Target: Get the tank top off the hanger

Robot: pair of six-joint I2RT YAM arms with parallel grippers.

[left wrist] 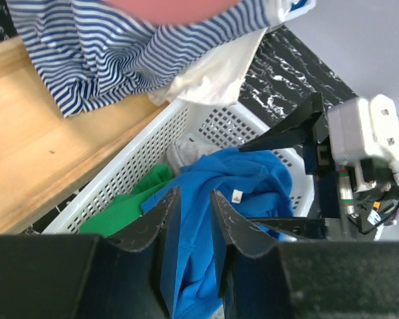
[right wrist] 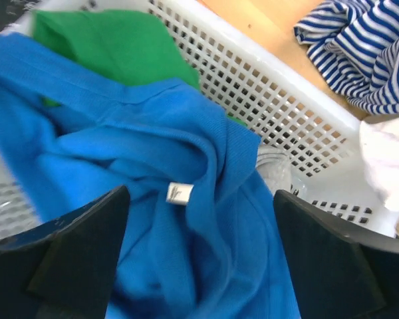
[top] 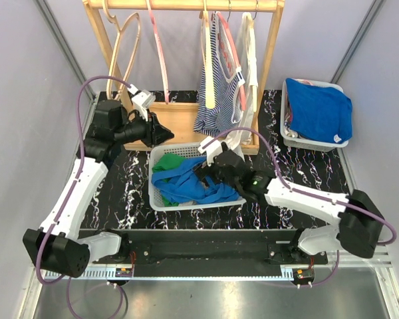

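A striped tank top [top: 215, 80] hangs on a pink hanger [top: 231, 50] at the rack's right; its hem shows in the left wrist view [left wrist: 106, 60]. My left gripper [top: 159, 136] is left of it, over the wooden shelf; its fingers look close together, with no cloth visible between. My right gripper [top: 203, 173] stands open above the basket [top: 153, 199], over a blue cloth [right wrist: 146, 153] with a green cloth [right wrist: 106, 46] beside it.
Empty hangers [top: 158, 50] hang from the wooden rack [top: 272, 30]. A second basket [top: 306, 141] with blue cloth stands at the back right.
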